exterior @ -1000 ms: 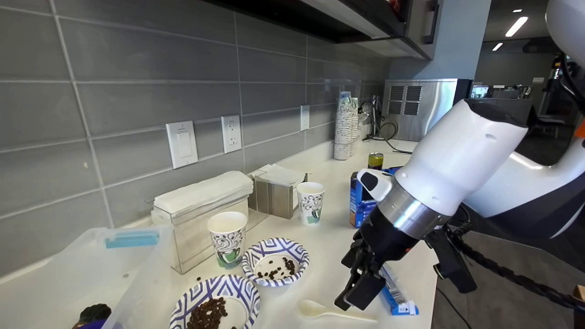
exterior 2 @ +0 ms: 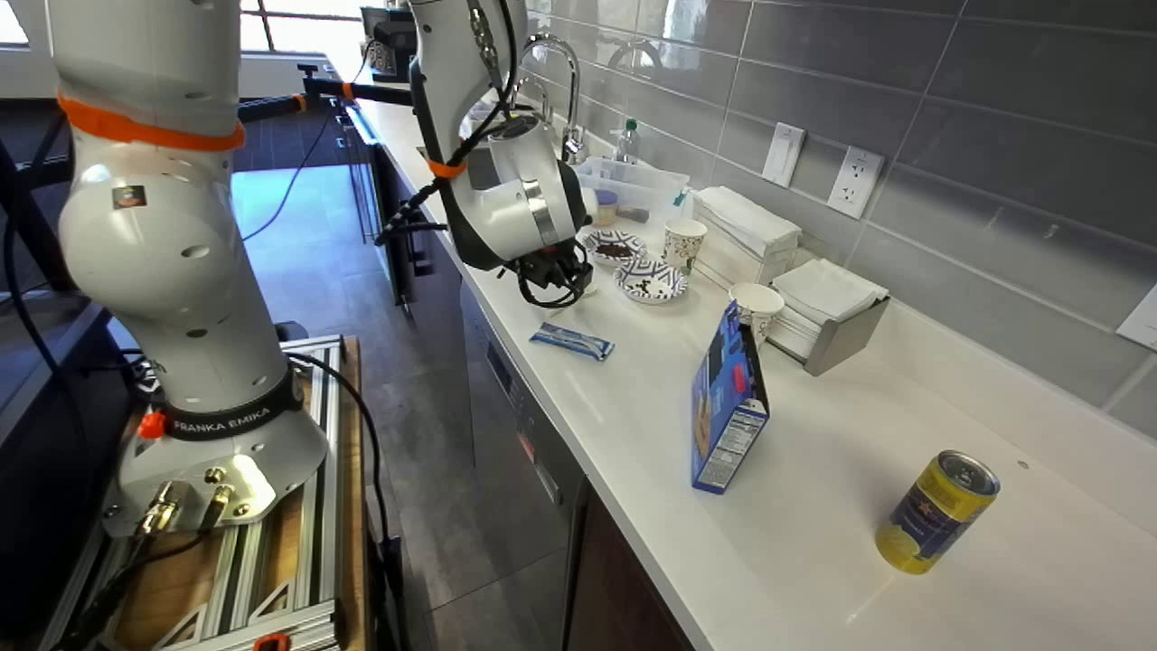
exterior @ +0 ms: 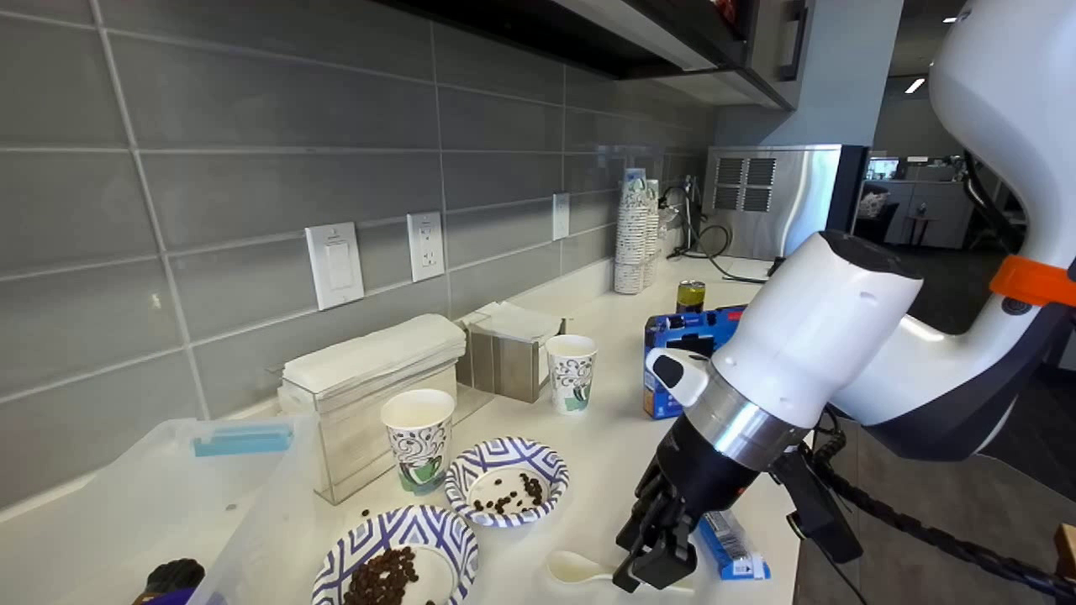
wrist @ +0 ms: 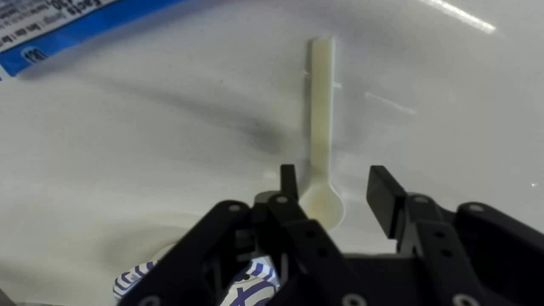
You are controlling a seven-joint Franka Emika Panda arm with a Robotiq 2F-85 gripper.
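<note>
A cream plastic spoon (wrist: 321,117) lies flat on the counter. In the wrist view its bowl sits between the two fingers of my part-open gripper, nearer the left one, with a gap showing on the right. Exterior view 1 shows my gripper (exterior: 653,570) low over the spoon's handle, which it partly covers, while the spoon's bowl (exterior: 572,566) stays in sight. Nothing is clamped between the fingers. From exterior view 2 my gripper (exterior 2: 569,284) hides most of the spoon.
Two patterned paper bowls hold coffee beans, one nearer (exterior: 338,580) and one farther (exterior: 556,474). A blue wrapped bar (exterior 2: 572,341) lies near the counter's front edge. Paper cups (exterior: 419,434), a blue box (exterior 2: 727,401) and a can (exterior 2: 938,510) stand around. Bare counter surrounds the spoon.
In exterior view 1 the arm has come lower and slightly left. My gripper now covers part of the spoon's handle, which was clear of it before; the spoon lies in the same place.
</note>
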